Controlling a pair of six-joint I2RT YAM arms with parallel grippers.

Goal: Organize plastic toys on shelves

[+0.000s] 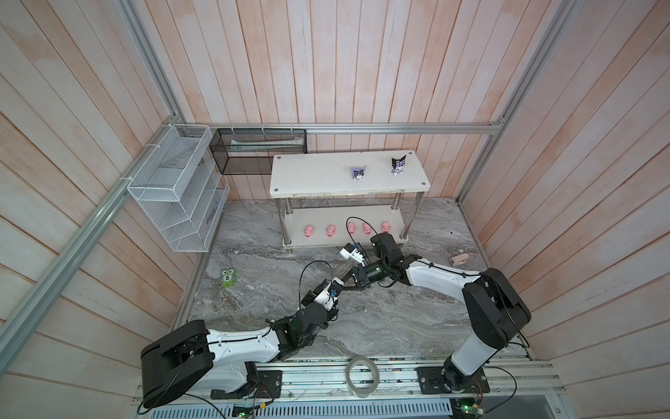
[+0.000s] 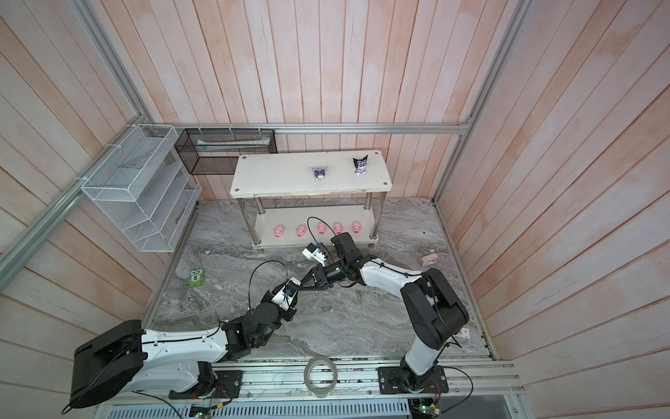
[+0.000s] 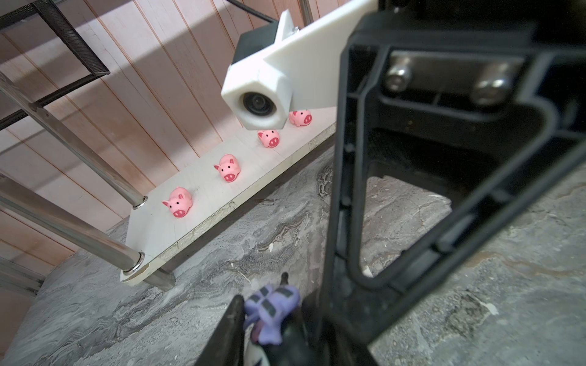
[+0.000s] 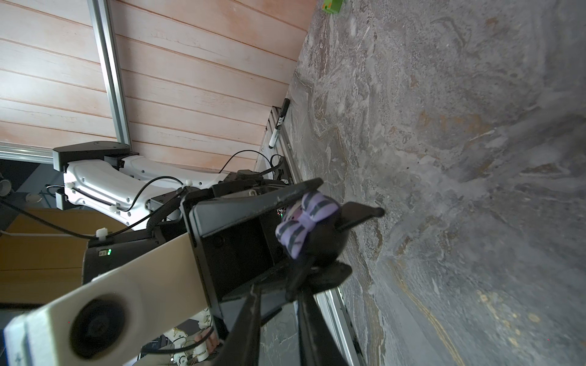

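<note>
A small black-and-purple toy (image 4: 297,227) is pinched between the fingers of my left gripper, above the table's middle. In the left wrist view the same toy (image 3: 273,310) shows its purple bow near the bottom edge. My right gripper comes close to it from the right, its fingers slightly apart with nothing visible between them. Whether they touch the toy is hard to tell. Two similar toys, one (image 1: 358,172) and a taller one (image 1: 398,164), stand on the white upper shelf (image 1: 307,178). Several pink pigs (image 1: 309,230) line the lower shelf (image 1: 296,241).
A green block toy (image 1: 228,277) sits on the left of the table, a pink item (image 1: 459,259) on the right. Wire baskets (image 1: 183,188) hang at the left. A tape roll (image 1: 350,377) lies at the front rail. The left part of the upper shelf is bare.
</note>
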